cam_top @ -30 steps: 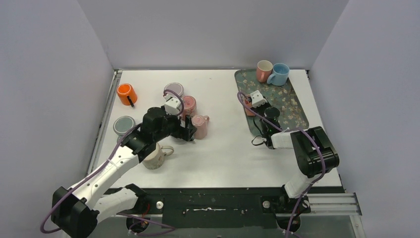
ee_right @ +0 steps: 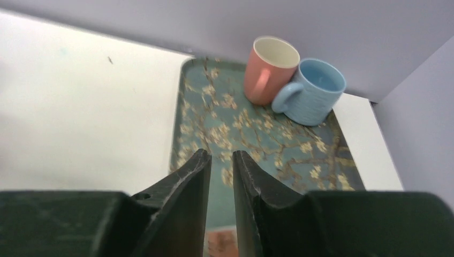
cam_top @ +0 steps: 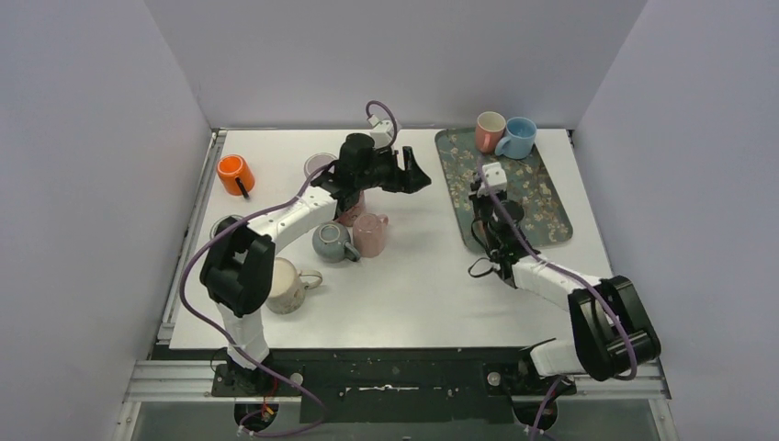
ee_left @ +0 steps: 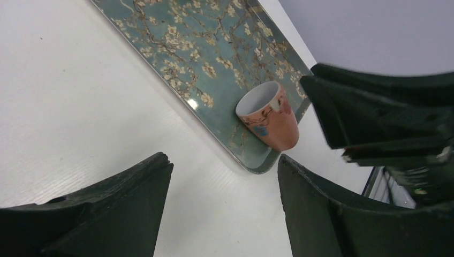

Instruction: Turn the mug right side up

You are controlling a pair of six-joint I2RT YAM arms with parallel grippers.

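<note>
On the tray, close to its front-left corner, a mug with a coloured pattern appears to lie on its side, its white mouth towards the tray's back. In the right wrist view only a strip of the mug shows at the bottom, and from above the right arm hides most of it. Beside and above it is my right gripper, narrowly open, with no sign of a grip on the mug. Left of the tray my left gripper hangs open over bare table, nothing between its fingers.
Pink and blue mugs stand at the tray's back. Several upside-down mugs, including a grey one, sit under and beside the left arm; an orange mug is farther left. The table's middle is clear.
My left gripper has swung right and backward, away from the mugs at left. The mug beneath the right arm is now mostly hidden from above.
</note>
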